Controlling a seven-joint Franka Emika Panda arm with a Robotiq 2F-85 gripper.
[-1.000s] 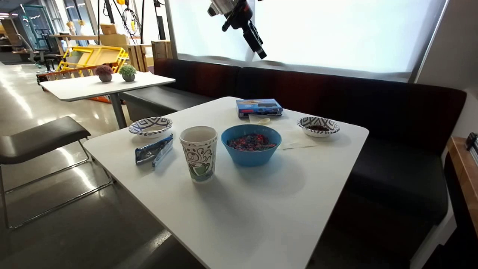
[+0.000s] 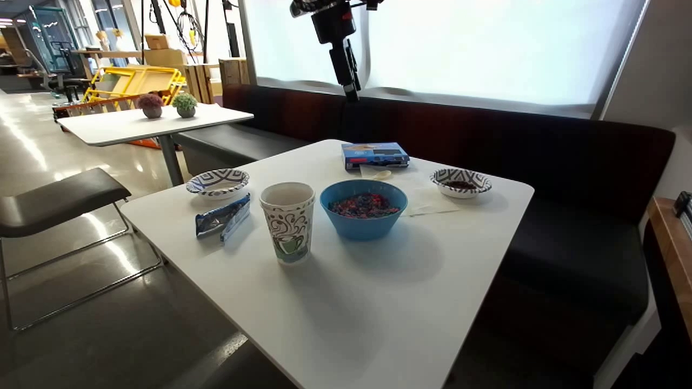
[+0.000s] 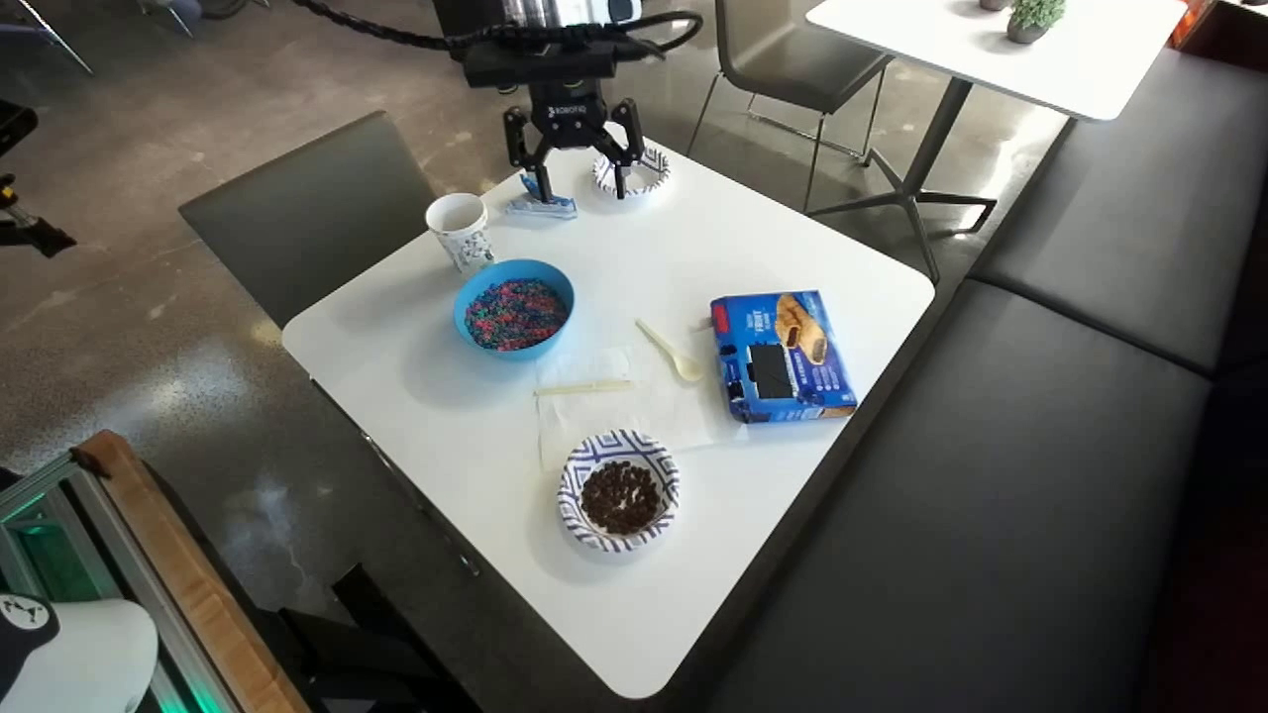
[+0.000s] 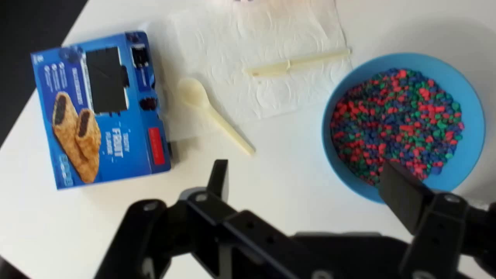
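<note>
High above the white table (image 3: 392, 356), my gripper (image 3: 584, 197) stands open, its two fingers wide apart with nothing between them. In the wrist view the gripper shows bare table between its fingertips, and its right finger overlaps the rim of the blue bowl (image 4: 332, 158) in the picture. That bowl holds small red, green and blue pieces. Left of it in this view lie a cream plastic spoon (image 4: 218, 116), a thin cream utensil (image 4: 297, 63) on a white paper towel (image 4: 274, 95), and a blue snack box (image 4: 102, 111).
A patterned bowl of dark pieces (image 3: 618, 493) sits near one table corner. At the opposite side are another patterned bowl (image 2: 218, 183), blue wrappers (image 2: 224, 217) and a tall paper cup (image 2: 288, 223). The table's front part is clear.
In exterior view 1 my gripper has shifted left and slightly lower, and it hangs more upright than before. The things on the table have not moved.
</note>
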